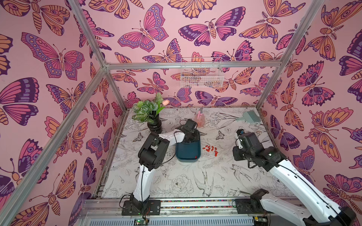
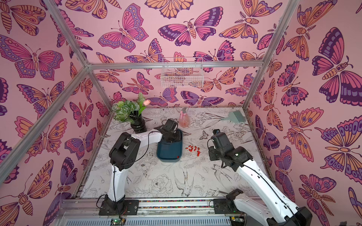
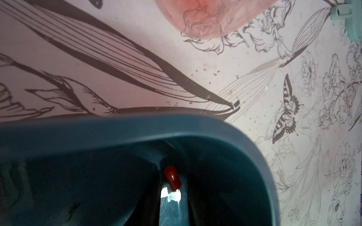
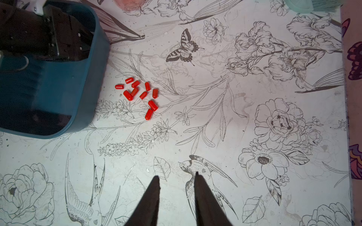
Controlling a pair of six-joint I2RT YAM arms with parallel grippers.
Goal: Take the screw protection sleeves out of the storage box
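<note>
A dark blue storage box [image 1: 188,152] stands mid-table, and my left gripper reaches down inside its far end. Its fingers are apart, with a red screw protection sleeve [image 3: 172,178] lying just beyond the tips, in line with the gap. I cannot tell whether they touch it. Another red sleeve [image 1: 195,157] shows inside the box at its near right corner. Several red sleeves [image 4: 135,91] lie loose on the table to the right of the box. My right gripper hangs over the table further right, open and empty.
Behind the box stands a pink spray bottle [image 1: 199,119]. A potted plant [image 1: 153,124] is at the back left, and a pale green dustpan-like object [image 1: 249,117] at the back right. The front of the table is clear.
</note>
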